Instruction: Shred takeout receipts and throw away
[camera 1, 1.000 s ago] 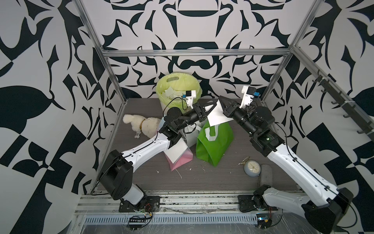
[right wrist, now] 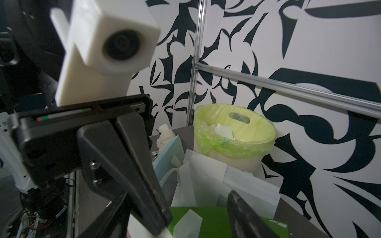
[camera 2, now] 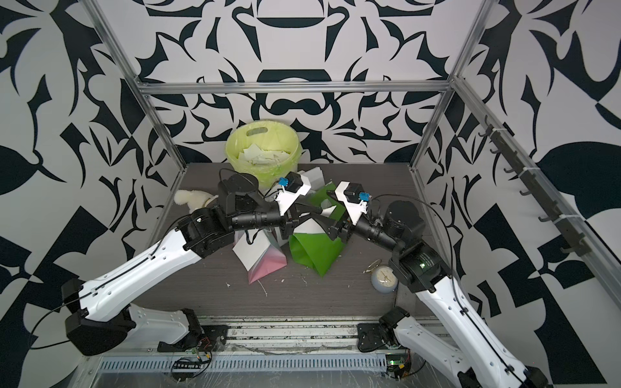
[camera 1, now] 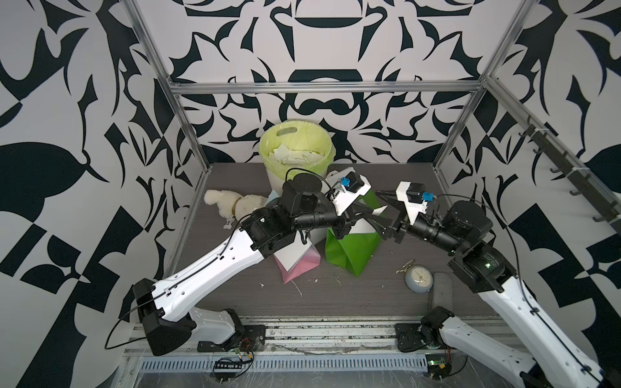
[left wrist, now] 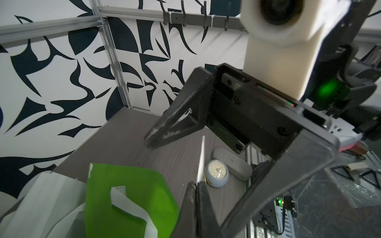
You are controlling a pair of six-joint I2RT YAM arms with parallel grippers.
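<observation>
My left gripper is shut on a sheet of white paper (left wrist: pixel 201 158), seen edge-on above its fingertips in the left wrist view. My right gripper is open beside it, its fingers either side of the left fingertips and the paper's lower part. Below lie a green bag (camera 1: pixel 349 255) with white handle, a pink bag (camera 1: pixel 299 265) with a white top, and pale bags (right wrist: pixel 206 174) behind. A bin (camera 2: pixel 262 168) with a yellow-green liner holds white paper pieces at the back.
A plush toy (camera 1: pixel 223 200) sits at the left. A small clock (camera 1: pixel 418 278) and grey case (camera 1: pixel 441 287) lie at the front right. Small scraps lie on the dark table (camera 1: pixel 252 297), whose front is otherwise clear.
My left gripper has moved toward the front and turned with the paper, now edge-on. My right gripper moved to the right and lower, beside the left one.
</observation>
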